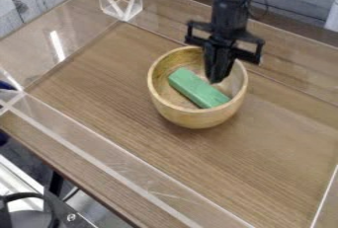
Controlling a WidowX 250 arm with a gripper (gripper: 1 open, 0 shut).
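Note:
A wooden bowl [180, 114] sits on the wooden table with a green oblong block [199, 88] lying inside it. My black gripper [222, 66] hangs over the bowl's back part, above and behind the block, slightly blurred. It looks shut, with nothing visible between its fingers.
A small white wire-like holder [121, 4] stands at the back left. The wooden table [93, 114] is clear to the left, front and right of the bowl. A dark curved object [30, 210] shows at the bottom left corner.

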